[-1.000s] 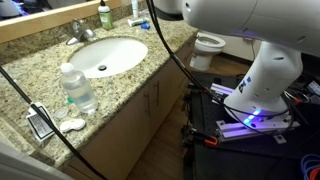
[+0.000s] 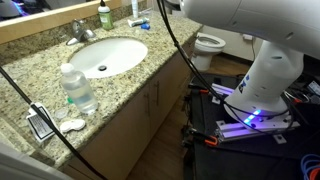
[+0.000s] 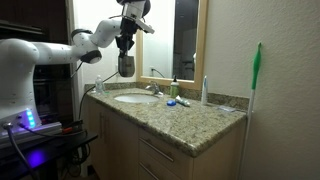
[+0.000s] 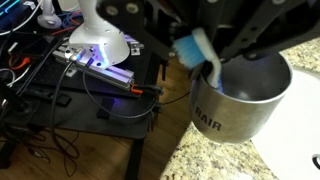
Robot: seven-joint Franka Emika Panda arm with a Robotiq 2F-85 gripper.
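Observation:
A grey metal cup (image 4: 240,100) with dark lettering hangs in the air in front of the sink; exterior view 2 shows the same cup (image 3: 126,66) below my gripper (image 3: 126,50). My gripper is shut on the cup, seemingly at its rim, though the dark fingers (image 4: 235,38) are blurred and the exact contact is hard to see. A blue-bristled brush (image 4: 196,50) with a pale neck rises from the cup's side of the wrist view, close to the camera. Neither the cup nor the gripper shows in exterior view 1.
Below is a granite counter (image 3: 180,120) with a white sink (image 2: 108,56) and faucet (image 2: 80,34). A clear bottle (image 2: 78,88) stands near the sink; soap (image 2: 105,15) stands behind it. A mirror (image 3: 170,45) backs the counter.
In exterior view 1 the white arm and its dark cable at the top have shifted slightly to the right. The things on the counter have not moved.

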